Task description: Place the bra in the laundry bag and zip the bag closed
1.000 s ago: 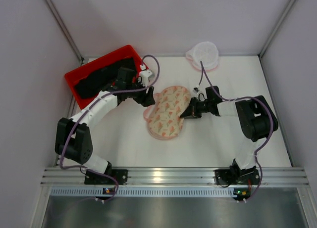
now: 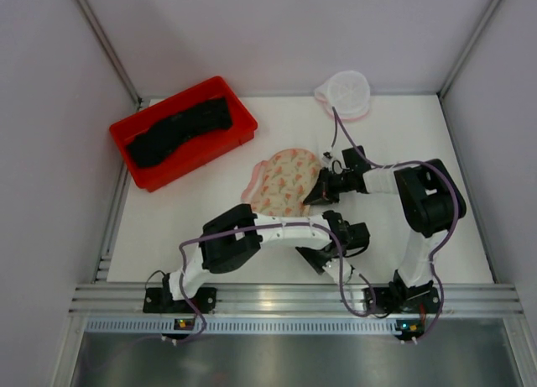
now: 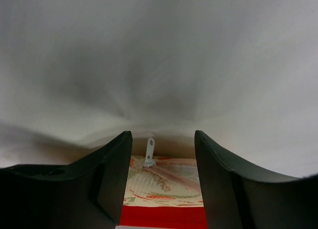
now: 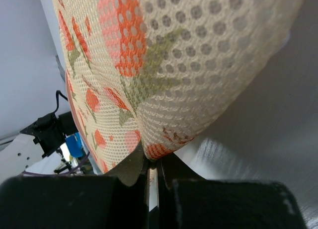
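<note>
The laundry bag (image 2: 284, 179), cream mesh with orange flowers, lies in the middle of the table. Its near end is hidden under the left arm in the top view. My right gripper is shut on a fold of this mesh at the bag's right side. My left gripper stands open at the bag's near end, nothing gripped. Between and beyond its fingers shows a pale zipper pull (image 3: 150, 150) against the flowered fabric. No bra can be made out on the open table; whether one is inside the bag I cannot tell.
A red bin (image 2: 239, 114) at the back left holds black cloth (image 2: 180, 131). A round white mesh piece with a pink rim (image 2: 348, 93) lies at the back right. Free table shows at the right and the left front.
The right gripper has hardly moved.
</note>
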